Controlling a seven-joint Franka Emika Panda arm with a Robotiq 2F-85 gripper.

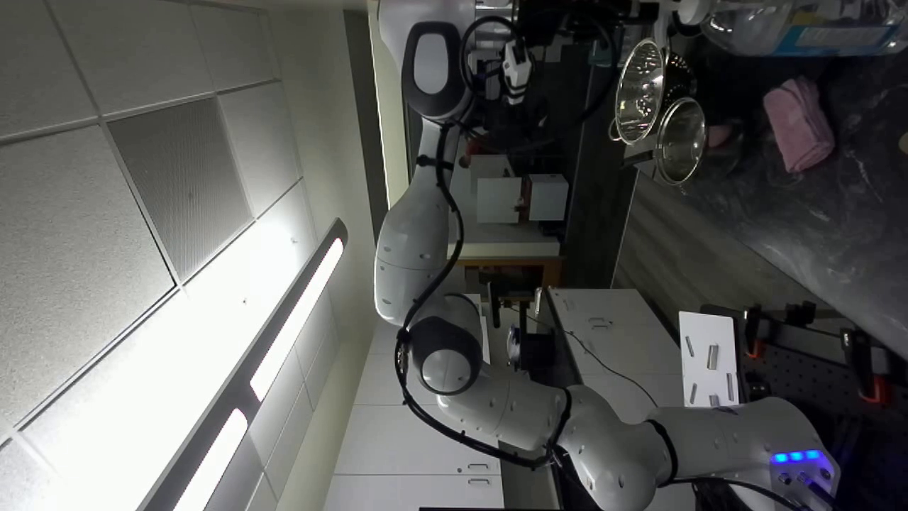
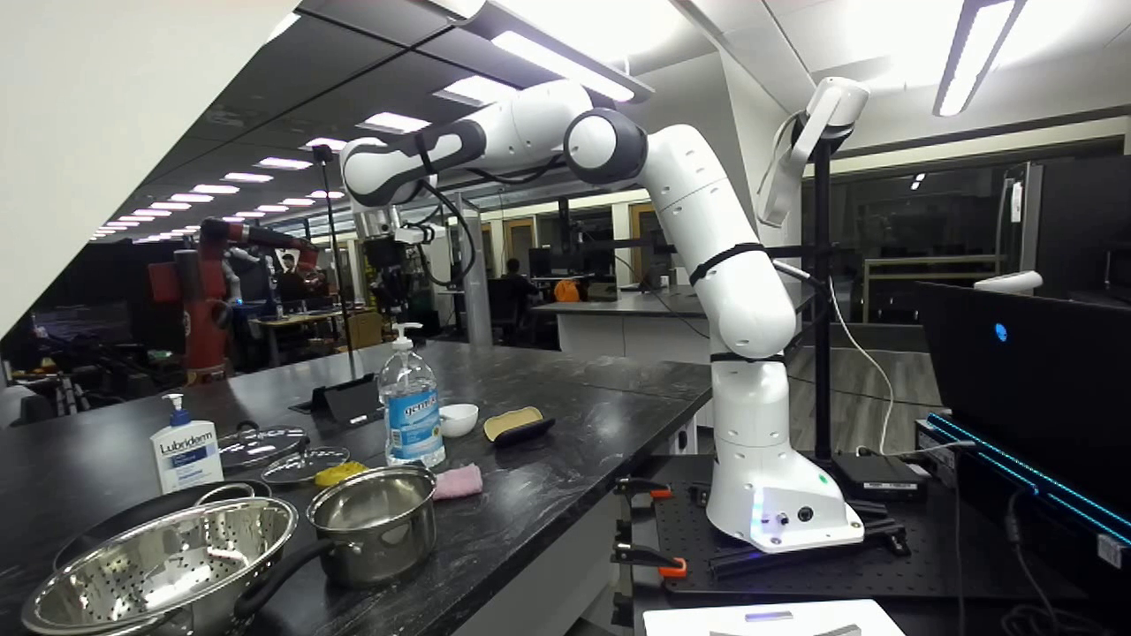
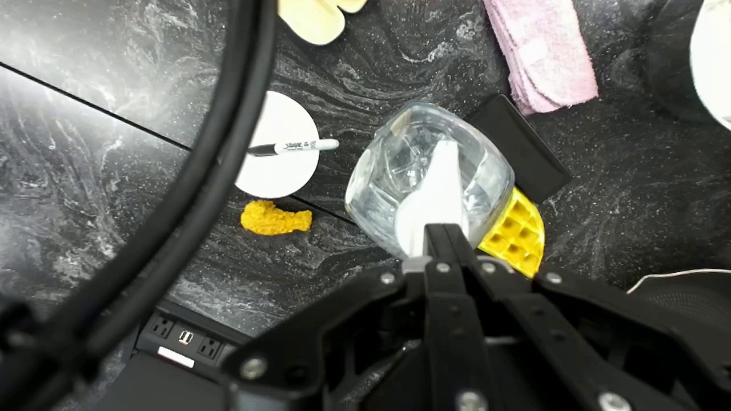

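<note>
A clear pump bottle (image 2: 413, 419) with a blue label stands upright on the dark counter. Its white pump head (image 2: 403, 337) is directly under my gripper (image 2: 398, 306), which points downward. Seen from above in the wrist view, the white pump head (image 3: 438, 188) lies just ahead of my gripper's fingertips, and the clear bottle (image 3: 390, 168) spreads out below it. The black fingers (image 3: 445, 257) are shut together with nothing visible between them. I cannot tell whether they touch the pump. In exterior view 1 the bottle (image 1: 757, 27) is partly cut off at the top right.
Near the bottle lie a pink towel (image 3: 541, 55), a black block (image 3: 524, 147), a yellow waffle-like piece (image 3: 517, 233) and an orange drumstick-shaped toy (image 3: 274, 218). A marker (image 3: 301, 146) rests over a white round dish (image 3: 284, 178). A colander (image 2: 159, 572) and pot (image 2: 376, 525) stand nearer the camera.
</note>
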